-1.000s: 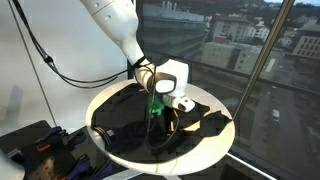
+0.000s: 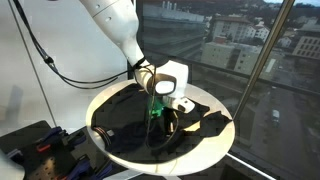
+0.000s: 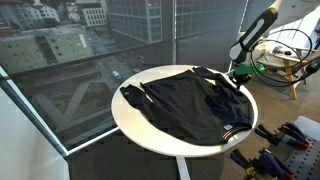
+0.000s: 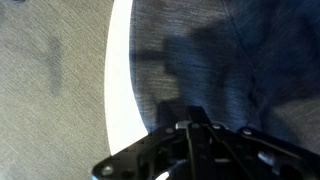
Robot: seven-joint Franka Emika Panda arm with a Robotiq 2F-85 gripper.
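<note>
A dark, denim-like cloth lies spread and creased over a round white table. In the wrist view, the cloth fills the middle and right, close to the table's white edge. My gripper shows at the bottom of that view, its fingertips close together over the cloth near the edge. It looks shut, and nothing shows between the fingers. Whether the tips touch the fabric cannot be made out. In exterior view 1 the white arm hides part of the cloth.
Beyond the table's edge, grey carpet lies below. Tall windows stand alongside the table. A black cable hangs from the arm. Bare white tabletop shows around the cloth.
</note>
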